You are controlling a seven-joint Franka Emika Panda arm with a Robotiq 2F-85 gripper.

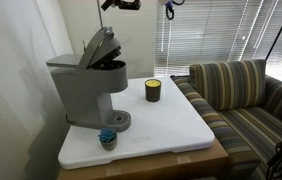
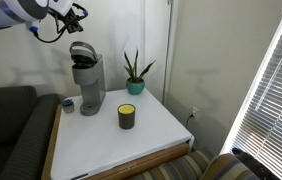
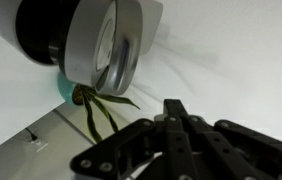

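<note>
A grey coffee maker (image 1: pixel 86 88) stands on the white tabletop (image 1: pixel 161 130), its lid (image 1: pixel 103 46) tilted up. Over it, at the top edge of exterior view 1, hangs my gripper. Its fingers are together in the wrist view, and nothing shows between them. The open lid and round top of the machine (image 3: pixel 101 45) lie ahead of it to the upper left, apart from the fingertips. A dark cup with a yellow top (image 1: pixel 153 90) sits right of the machine. A small cup with something blue in it (image 1: pixel 108 139) is near the front left.
Behind the machine a green plant in a teal pot (image 2: pixel 135 86) stands by the wall. A striped couch (image 1: pixel 228 85) borders the table's right side. The table's middle and front right are clear.
</note>
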